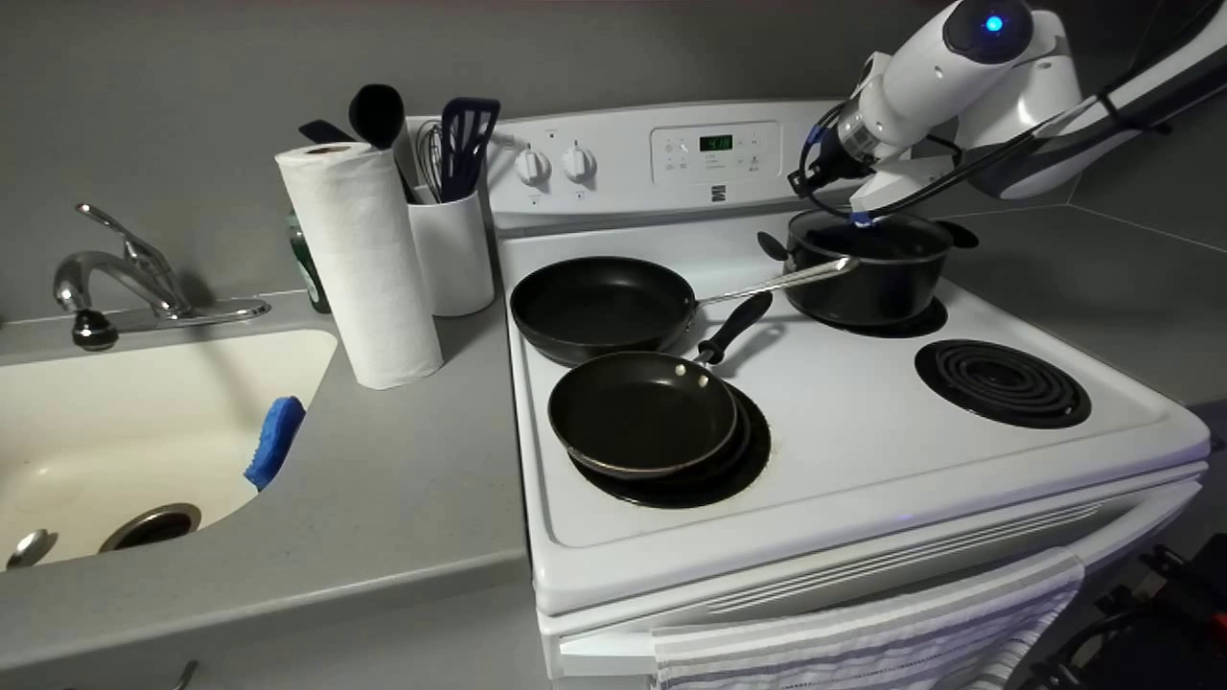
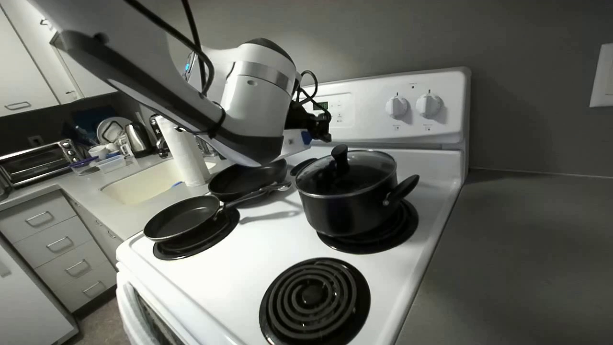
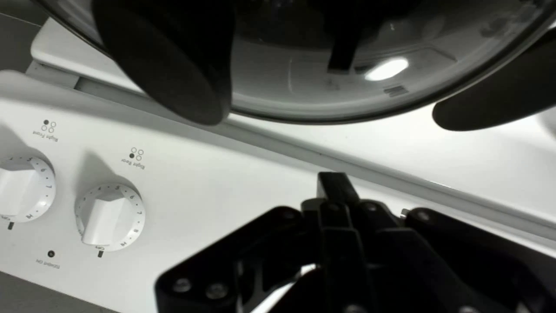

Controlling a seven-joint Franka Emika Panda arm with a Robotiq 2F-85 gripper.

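My gripper is shut, with nothing showing between its fingers. In exterior view 1 the gripper point(image 1: 801, 180) hangs in front of the stove's back panel, above and to the left of a black pot point(image 1: 857, 282). That pot point(image 2: 345, 210) stands on the right rear burner, covered by a glass lid point(image 2: 373, 166) with a black knob point(image 2: 340, 156). In exterior view 2 my gripper point(image 2: 327, 127) is above the lid's far left side, apart from the knob. The wrist view shows the lid point(image 3: 292, 99) and control knobs point(image 3: 109, 216) on the panel.
Two black frying pans, a rear one point(image 1: 598, 301) and a front one point(image 1: 641, 414), sit on the stove's left side, handles pointing toward the pot. The right front burner point(image 1: 1003, 383) is bare. A paper towel roll point(image 1: 362, 264) and utensil holder point(image 1: 454, 255) stand left of the stove.
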